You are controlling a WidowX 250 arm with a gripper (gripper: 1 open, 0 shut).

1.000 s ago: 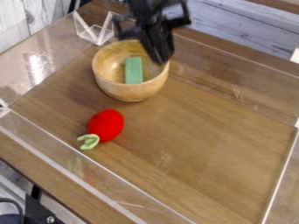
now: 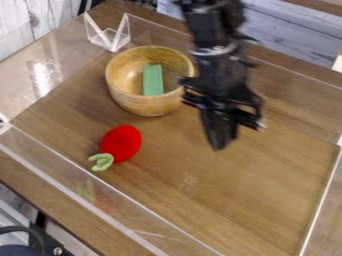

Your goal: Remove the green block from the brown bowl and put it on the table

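The green block (image 2: 152, 80) leans inside the brown bowl (image 2: 123, 101), which stands on the table's far left half. To the right of the bowl hangs my dark gripper (image 2: 230, 135), blurred by motion and raised over the table (image 2: 214, 200). Its fingers point down and toward the viewer. I cannot make out how far apart they stand, and no object shows at their tips.
A red vegetable with a green stem (image 2: 119, 146) lies in front of the bowl. Behind the bowl stands a clear angular holder (image 2: 108, 33). Bare table stretches across the middle and right front.
From above and behind the bowl, the arm has swung right and toward the viewer, coming lower in view. The green block, bowl and red vegetable have stayed put.
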